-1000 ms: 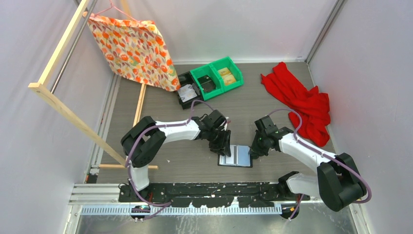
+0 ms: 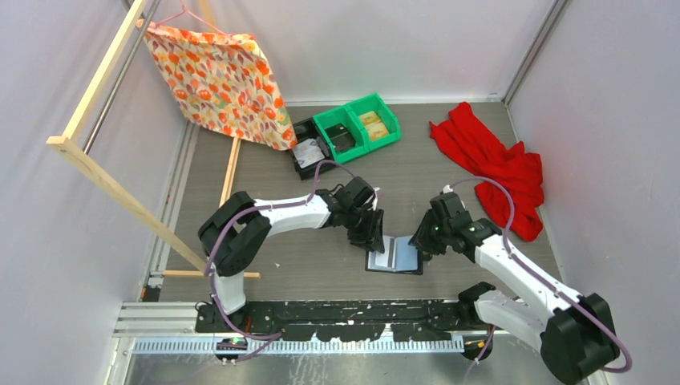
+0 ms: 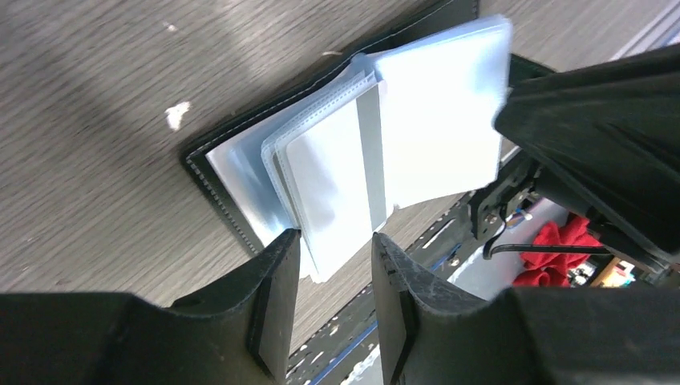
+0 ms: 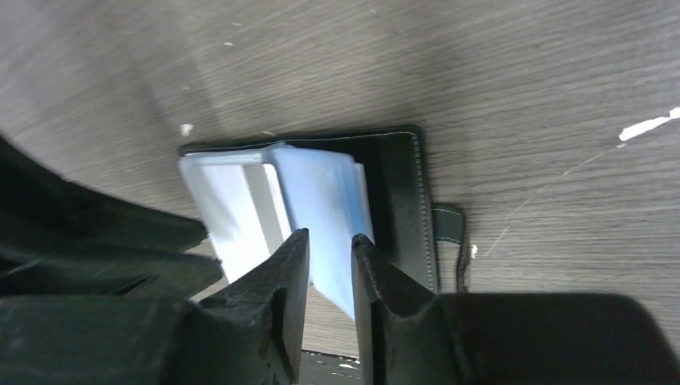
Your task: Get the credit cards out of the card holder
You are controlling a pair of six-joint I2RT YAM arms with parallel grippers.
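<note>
The black card holder [image 2: 416, 269] lies open on the table below both grippers, its clear sleeves [image 3: 437, 112] showing white and light blue, one with a grey stripe. My left gripper is at its left side, fingertips at the edge of the white sleeves, fingers part open. My right gripper hangs over the blue sleeves [image 4: 321, 200] on the right side, fingertips apart with the sleeve edge below or between them; contact cannot be told. Whether any card is loose cannot be told.
A red cloth [image 2: 497, 168] lies at the back right. Green bins [image 2: 377, 108] and a black bin stand at the back. A patterned cloth [image 2: 208, 88] hangs on a wooden frame at left. The middle behind the holder is clear.
The card holder has shifted slightly right. My right arm has moved right and its elbow has swung toward the front. The left gripper has moved slightly.
</note>
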